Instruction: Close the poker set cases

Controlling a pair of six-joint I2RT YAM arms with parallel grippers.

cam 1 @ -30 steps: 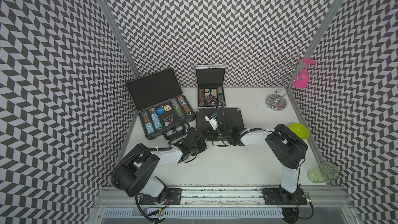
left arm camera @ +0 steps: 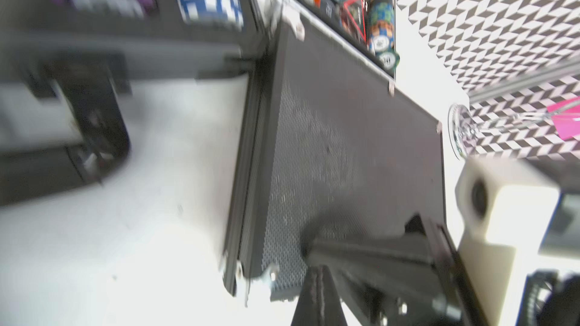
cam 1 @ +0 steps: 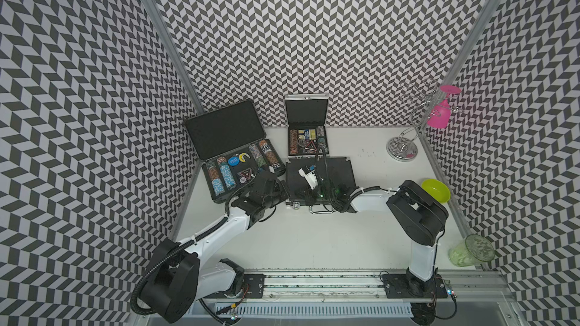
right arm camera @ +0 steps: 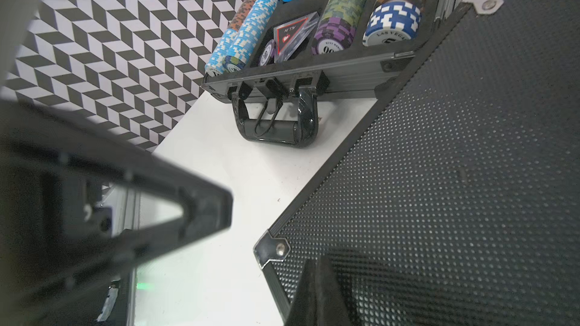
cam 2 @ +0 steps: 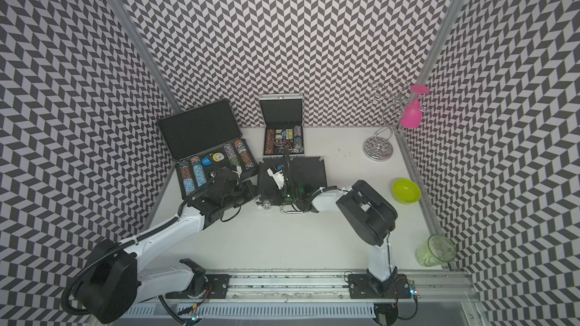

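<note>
A large black case (cam 1: 220, 135) stands open at the left, its chip rows showing, handle (right arm camera: 272, 132) toward the front. At the back a smaller case (cam 1: 306, 110) is open. A closed textured case (left arm camera: 356, 145) lies in front of that one at the centre. My left gripper is shut, nothing visible between its fingers, over that case's left front part. My right gripper is shut, nothing visible between its fingers, down at the closed case's top.
A chrome wine-glass rack (cam 1: 401, 148) with a pink glass hanging from it stands at the back right, a green bowl (cam 1: 436, 190) and a glass jar (cam 1: 468, 253) at the right. The front of the table is mostly clear.
My left arm has reached farther back, its gripper end moving up in the top left view beside the large case's handle. The right arm and the cases look unchanged.
</note>
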